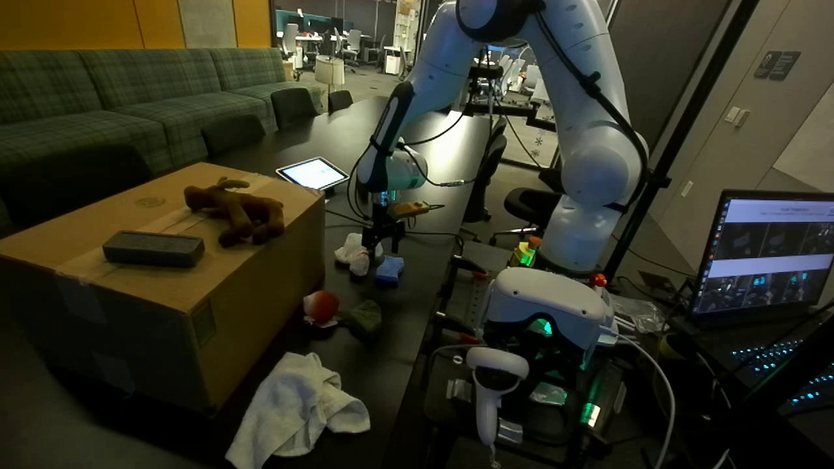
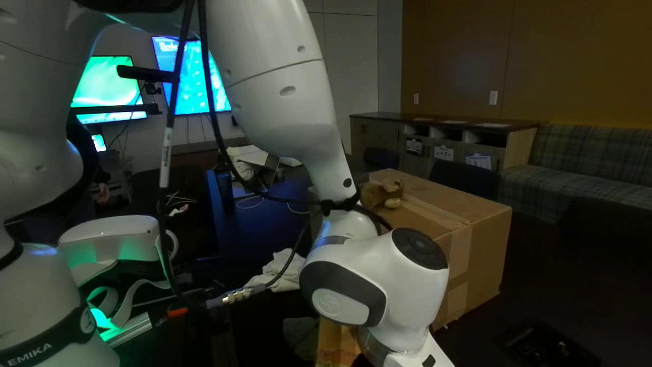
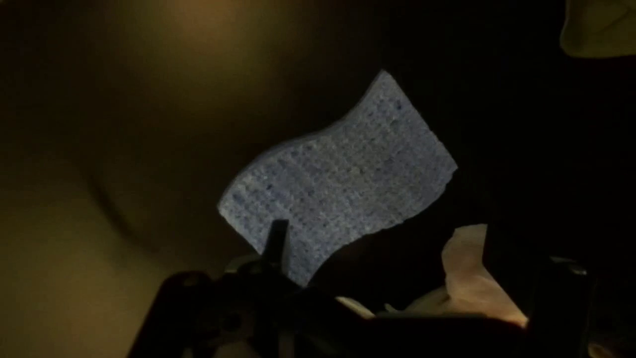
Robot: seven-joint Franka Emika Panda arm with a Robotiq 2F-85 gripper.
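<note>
My gripper (image 1: 382,247) is low over the dark table, beside a crumpled white cloth item (image 1: 354,254) and a blue sponge (image 1: 389,270). In the wrist view the wavy-edged sponge (image 3: 352,179) fills the middle, lying flat, with the tip of the left finger (image 3: 276,244) overlapping its lower-left end. The gripper stands open, its fingers far apart. Part of the white item (image 3: 474,271) shows between them, low in the view. I cannot tell whether either finger touches anything. In exterior view 2 the gripper is out of frame.
Nearer the camera lie a red-and-white object (image 1: 320,307), a dark green item (image 1: 364,318) and a light towel (image 1: 301,406). A large cardboard box (image 1: 258,312) bears a brown plush toy (image 1: 238,211) and a grey block (image 1: 153,249). A tablet (image 1: 313,172) lies behind.
</note>
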